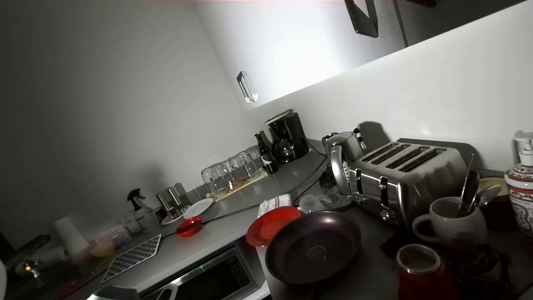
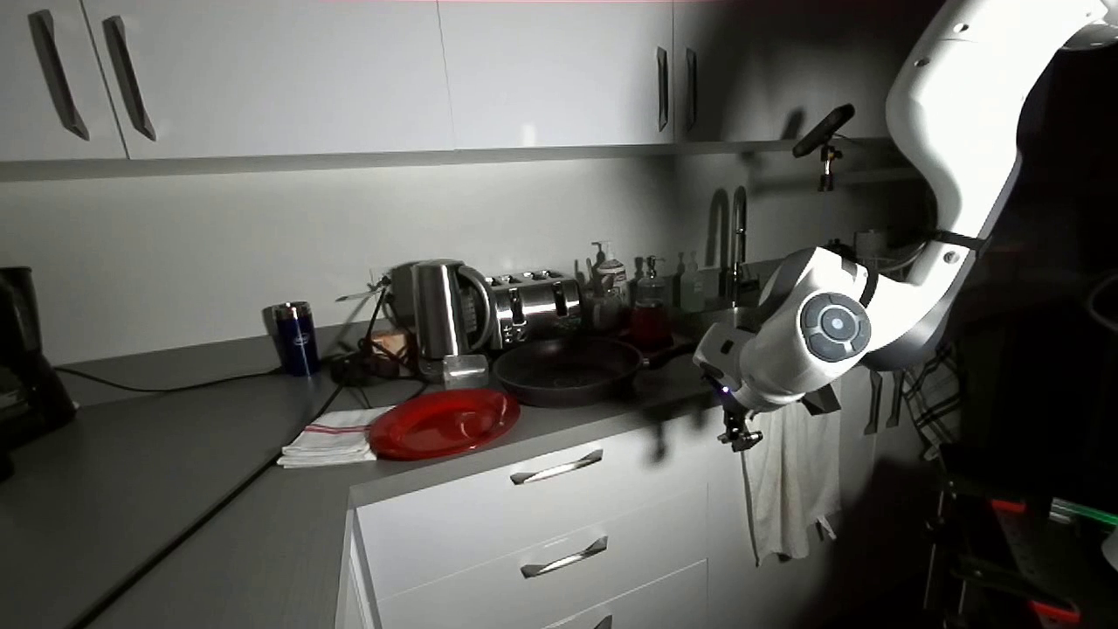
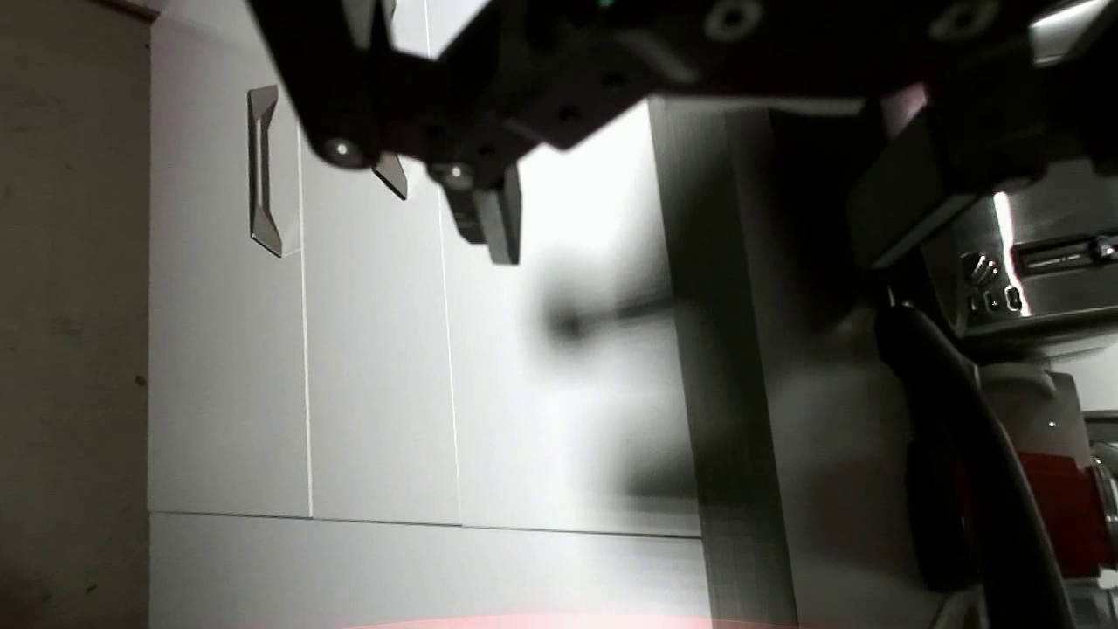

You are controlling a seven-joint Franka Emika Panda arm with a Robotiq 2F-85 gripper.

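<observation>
My gripper is open, with nothing between its fingers. In the second exterior view, the gripper (image 2: 740, 435) hangs in front of the counter edge, to the right of the dark frying pan (image 2: 566, 369) and apart from it. The pan (image 1: 315, 250) is empty and rests on the counter, overlapping the red plate (image 1: 272, 225) in the first exterior view. A black curved handle (image 3: 975, 451), apparently the pan's, lies at the right of the wrist view.
The toaster (image 1: 409, 175), kettle (image 2: 440, 309) and white mug (image 1: 452, 222) crowd the back of the counter. White drawers (image 2: 524, 524) face the gripper, and a towel (image 2: 793, 477) hangs beside it. A folded white cloth with red stripes lies left of the red plate (image 2: 445, 423).
</observation>
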